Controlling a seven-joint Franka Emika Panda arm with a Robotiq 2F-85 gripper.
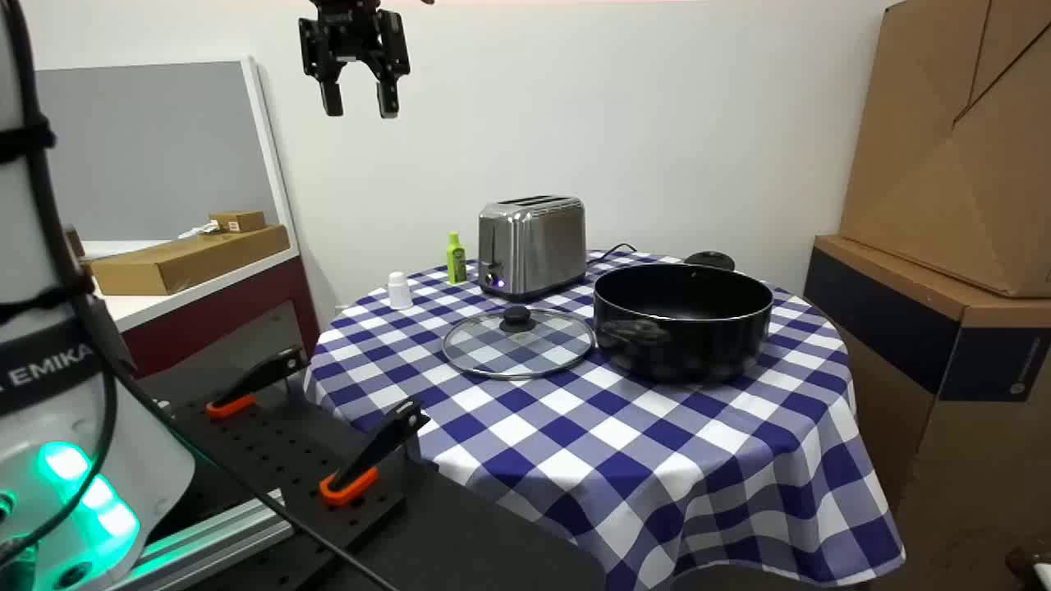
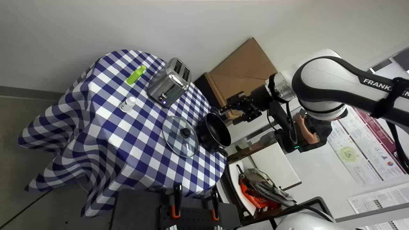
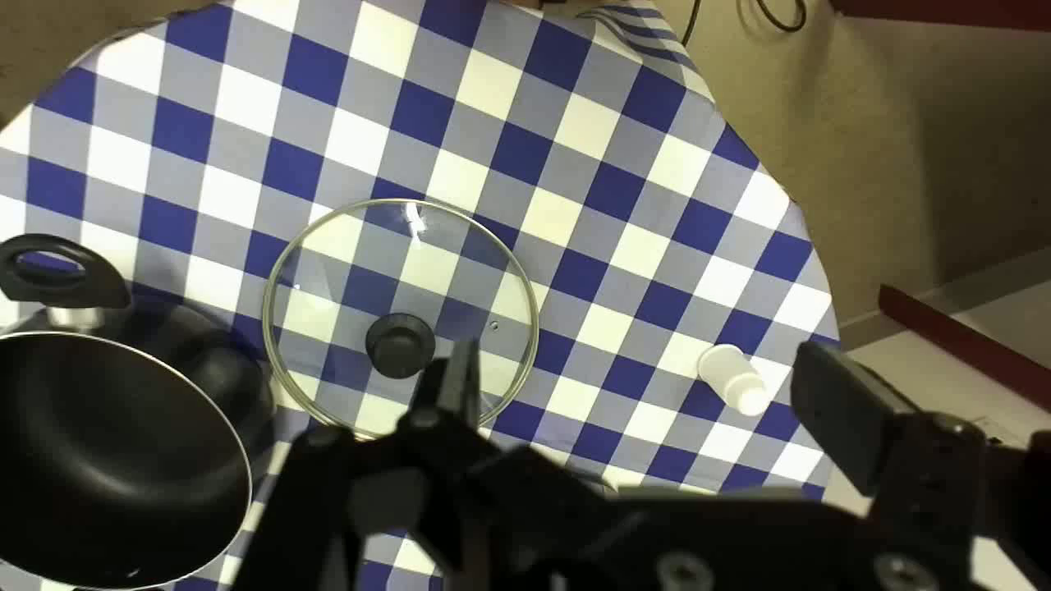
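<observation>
High above the table, my gripper stands open, its fingers apart and nothing between them. In the wrist view the gripper looks down over the cloth, with the lid near one finger in the picture but well below it. The round glass lid with a black knob lies flat on the cloth, knob up. Beside it stands an empty-looking black pot, uncovered, with two handles. A steel toaster is behind them, a small light lit on its front. A white bottle and a green bottle stand upright left of the toaster.
A blue-and-white checked cloth covers the round table, its front part bare. Two black clamps with orange tips sit at the near edge. Large cardboard boxes rise beyond the pot, and a wall closes off the back.
</observation>
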